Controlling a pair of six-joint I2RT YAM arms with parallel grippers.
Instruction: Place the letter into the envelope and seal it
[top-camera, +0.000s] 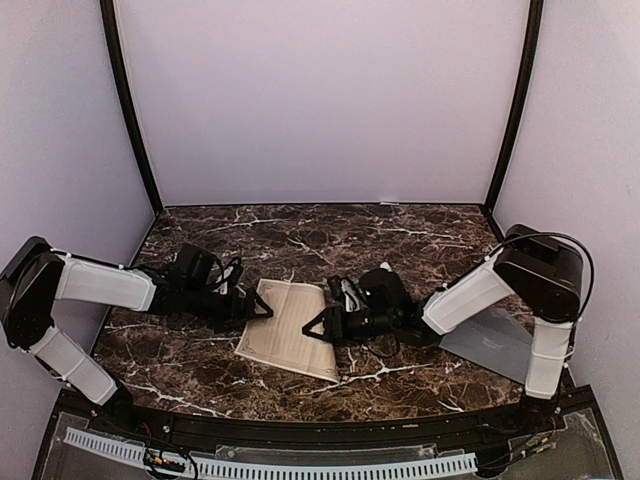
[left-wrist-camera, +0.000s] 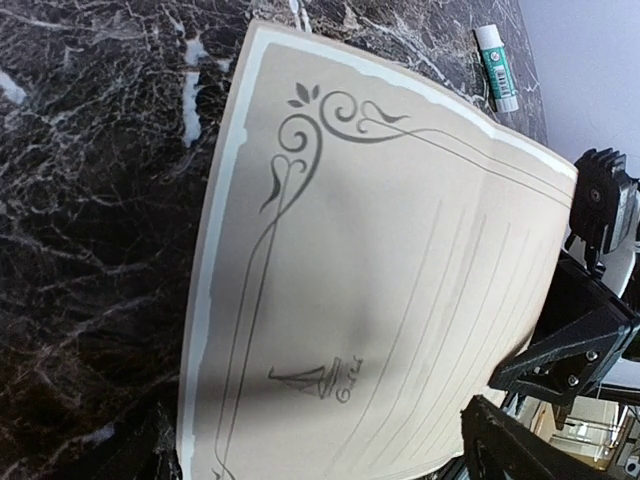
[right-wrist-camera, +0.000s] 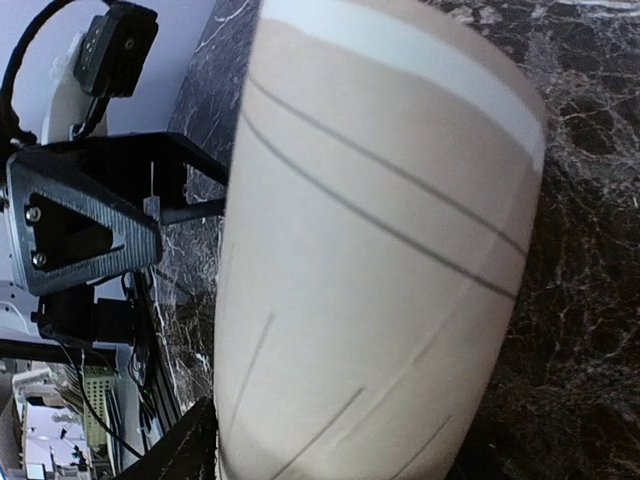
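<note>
The cream letter (top-camera: 290, 335), printed with scrollwork, ruled lines and a small boat, lies on the marble table between both arms. My left gripper (top-camera: 262, 305) is at its left edge, its fingers standing wide open in the left wrist view with the letter (left-wrist-camera: 350, 270) beneath them. Over the right edge, my right gripper (top-camera: 314, 328) has its fingers apart; the letter (right-wrist-camera: 375, 240) bulges up between them in the right wrist view. A flat grey sheet (top-camera: 492, 345), perhaps the envelope, rests at the right under the right arm.
A green and white glue stick (left-wrist-camera: 497, 68) lies beyond the letter; in the top view the right arm mostly covers it. The back of the marble table (top-camera: 320, 235) is clear. A dark rail (top-camera: 300, 428) borders the front edge.
</note>
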